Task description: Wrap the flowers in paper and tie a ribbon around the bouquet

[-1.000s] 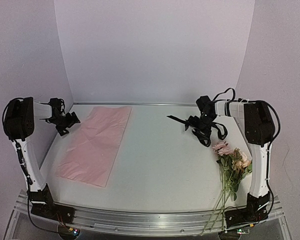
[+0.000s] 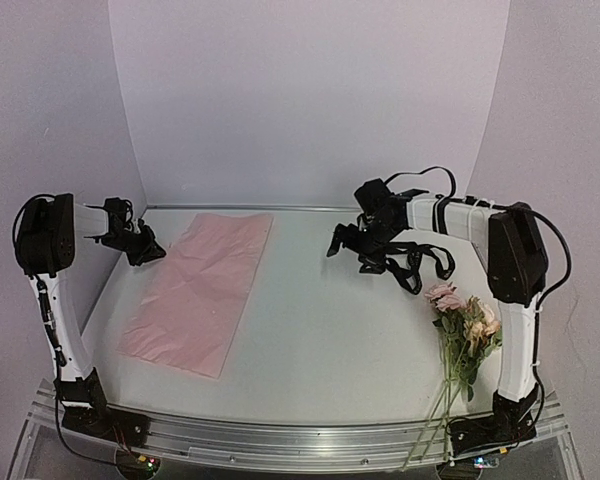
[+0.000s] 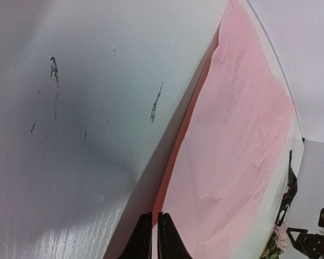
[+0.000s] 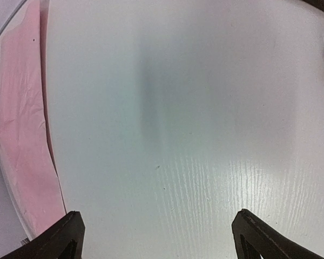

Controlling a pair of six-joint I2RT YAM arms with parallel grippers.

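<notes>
The bouquet of pink and cream fake flowers (image 2: 465,320) lies at the table's right front, stems over the metal edge. A black ribbon (image 2: 414,275) is looped on the table behind it. Over the ribbon's left part, my right gripper (image 2: 350,252) stands wide open; its fingers (image 4: 262,240) have only bare table between them. A pink paper sheet (image 2: 200,290) lies flat on the left. At its left edge, my left gripper is shut, with its tips at that edge; whether paper is pinched between them is unclear.
The middle of the table (image 2: 325,340) is free. Walls (image 2: 310,100) close off the back and both sides, and a metal rail (image 2: 290,438) runs along the front.
My left gripper has shut at the paper's edge, and the sheet has shifted slightly right. The right gripper has moved left and opened, now covering the ribbon's straight end.
</notes>
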